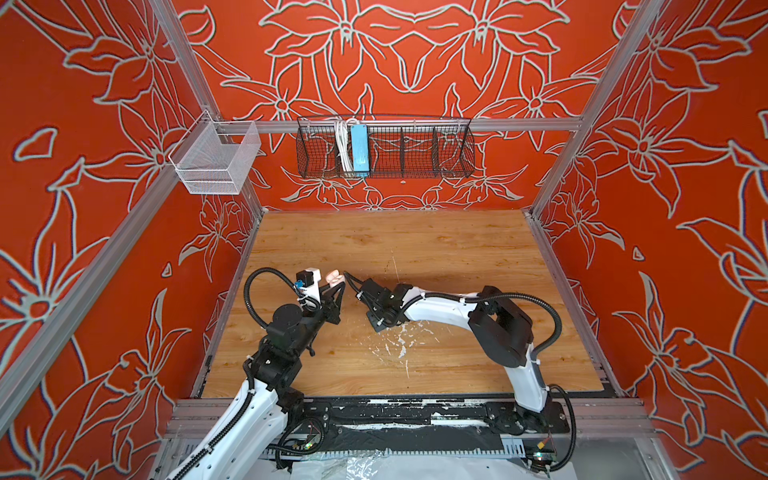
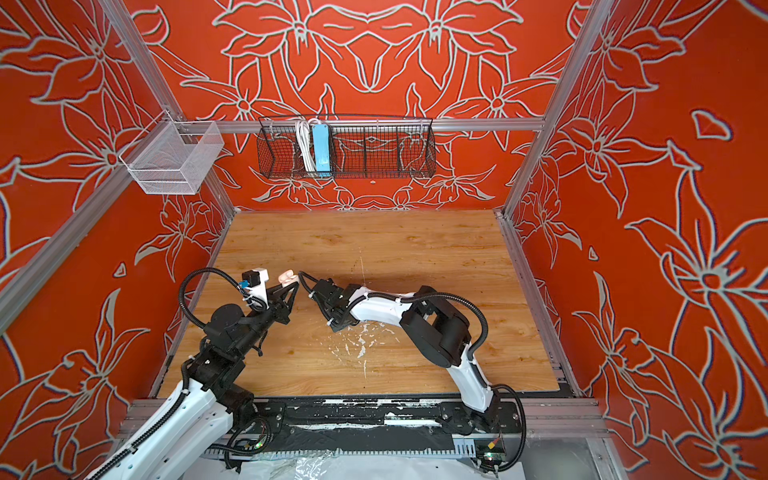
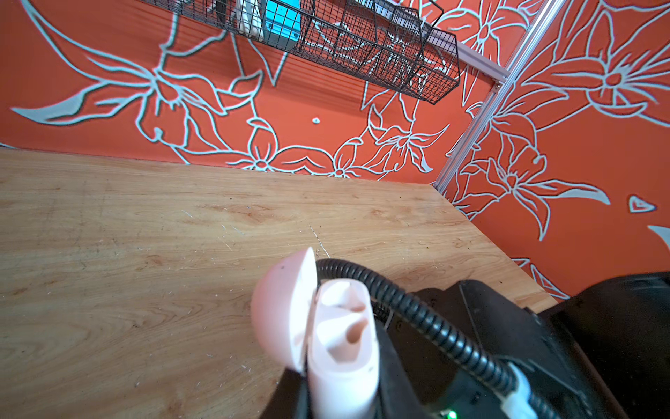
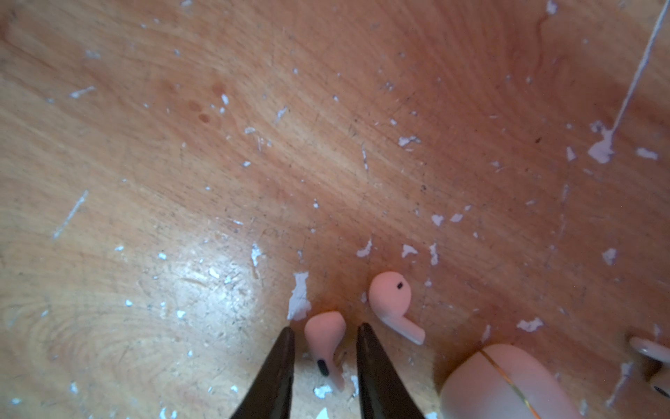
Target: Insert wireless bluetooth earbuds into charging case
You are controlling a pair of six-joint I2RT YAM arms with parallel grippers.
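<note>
My left gripper (image 1: 337,293) is shut on the lower body of a pink charging case (image 3: 342,370), raised above the table. The case's rounded lid (image 3: 280,307) stands open to the left, and two hollow slots show in its top. My right gripper is low over the table, part open. One pink earbud (image 4: 324,332) lies between its fingers, with a gap visible on either side. A second earbud (image 4: 392,296) rests on the wood just right of the right finger, its stem pointing down-right.
On the table at the lower right of the right wrist view is a closed pink case (image 4: 499,387) with a gold seam. Another small pink piece (image 4: 650,349) is cut off by the right edge. The wood behind the arms is clear; a wire basket (image 1: 416,152) hangs on the back wall.
</note>
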